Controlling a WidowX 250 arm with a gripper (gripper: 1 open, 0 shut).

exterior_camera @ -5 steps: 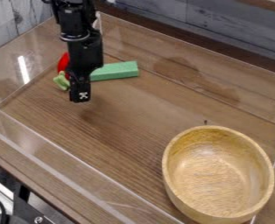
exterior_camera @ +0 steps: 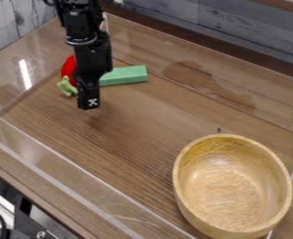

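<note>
My black gripper [exterior_camera: 90,97] hangs at the upper left of the tabletop, shut, with nothing visible between its fingers. Behind it lies a green block [exterior_camera: 124,75], extending to the right. A red object [exterior_camera: 68,65] is partly hidden by the arm on the left, and a small light-green item [exterior_camera: 65,86] lies just left of the gripper, also partly covered.
A large round tan bowl [exterior_camera: 231,185] occupies the lower right. The wooden table [exterior_camera: 136,140] is bare through the middle and upper right. Raised edges run along the left and back.
The gripper has moved slightly to the right. The objects on the table look unmoved.
</note>
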